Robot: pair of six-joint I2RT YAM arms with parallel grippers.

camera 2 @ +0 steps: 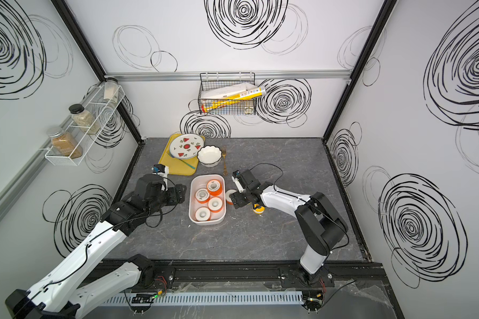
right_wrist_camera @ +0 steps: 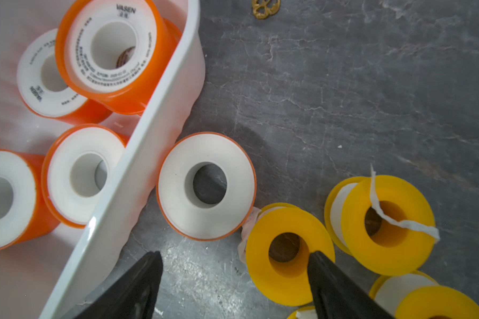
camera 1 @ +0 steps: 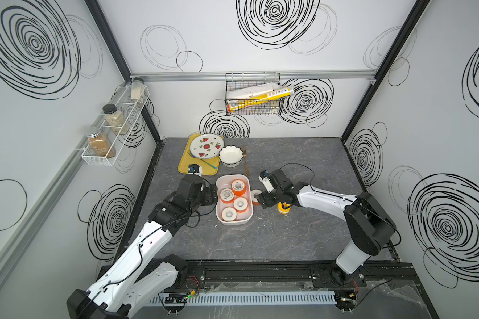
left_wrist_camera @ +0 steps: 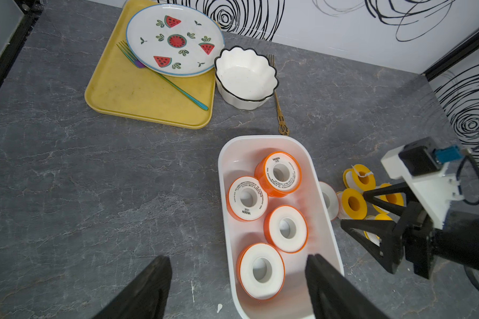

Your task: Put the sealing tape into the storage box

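Observation:
A white storage box [left_wrist_camera: 230, 212] stands mid-table with several orange-rimmed tape rolls [left_wrist_camera: 287, 228] in it. One more orange-rimmed sealing tape roll [right_wrist_camera: 232, 175] lies on the table, just outside the box's right wall. To its right are several yellow tape rolls [right_wrist_camera: 387, 223]; the nearest of them touches it or almost does. My right gripper hovers over these rolls with its fingers open; in its own view a yellow roll shows between the fingers, below them. My left gripper hangs at the box's left side, partly open and empty.
Behind the box are a white scalloped bowl [left_wrist_camera: 247, 77], a golden fork [left_wrist_camera: 280, 114] and a yellow tray [left_wrist_camera: 143, 103] bearing a plate [left_wrist_camera: 175, 40] and a teal fork. Table left of the box is bare.

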